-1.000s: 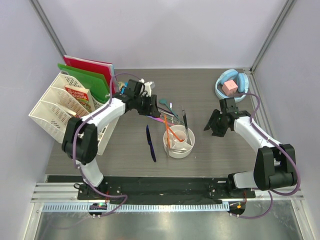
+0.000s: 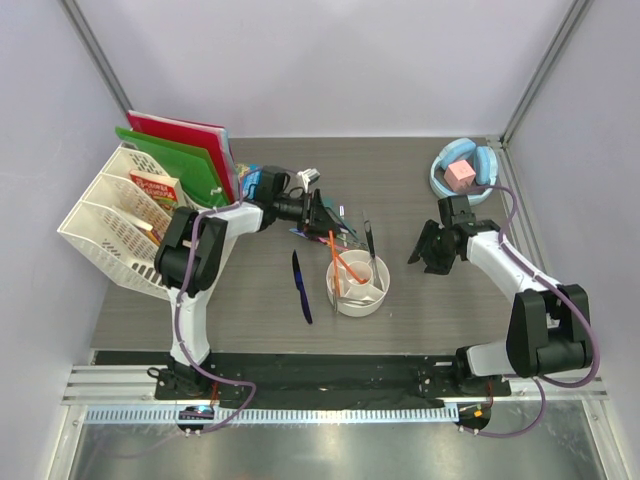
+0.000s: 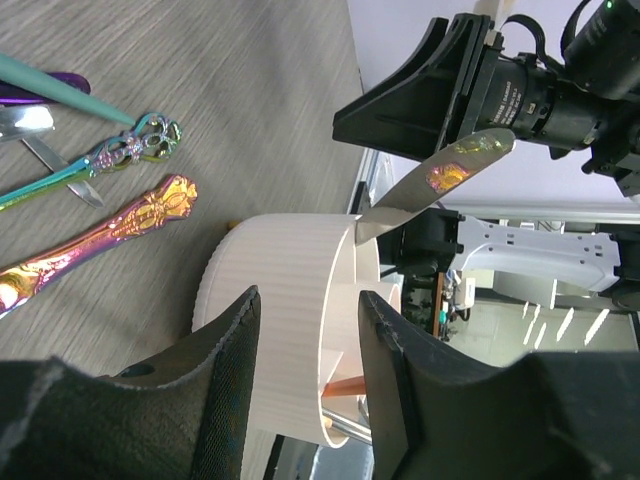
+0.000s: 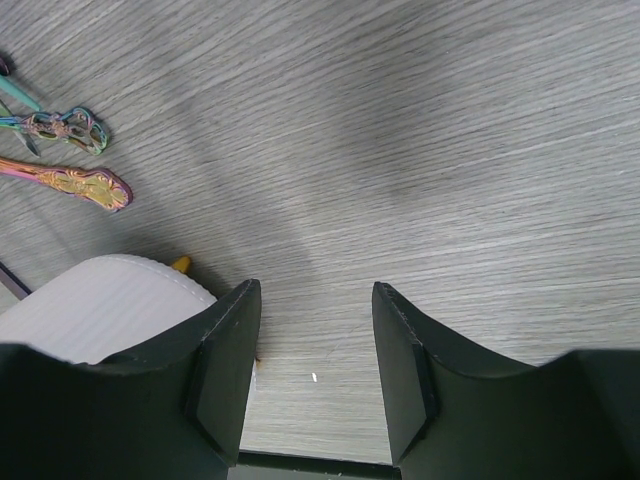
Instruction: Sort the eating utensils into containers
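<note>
A round white divided container (image 2: 360, 309) stands mid-table, several utensils upright in it. One is an orange utensil (image 2: 335, 265); another, a dark-handled knife (image 2: 370, 240), leans out toward the back right. Behind it lies a loose pile with a pink-gold handle (image 3: 130, 222), a rainbow handle (image 3: 125, 150) and a teal handle (image 3: 60, 88). My left gripper (image 2: 325, 232) hangs over this area, open and empty; its wrist view shows the container's wall beyond the fingers (image 3: 235, 350). Over bare table to the right is my right gripper (image 2: 428, 262), its fingers apart and nothing between them.
A dark blue knife (image 2: 301, 288) lies alone left of the container. A white basket (image 2: 110, 235) with books and folders fills the left side. Blue headphones (image 2: 445, 185) sit back right, a pink cube (image 2: 460, 176) within them. The right front table is clear.
My left arm has swung right and a little forward, so its gripper now covers part of the utensil pile. The right arm and the container look unmoved.
</note>
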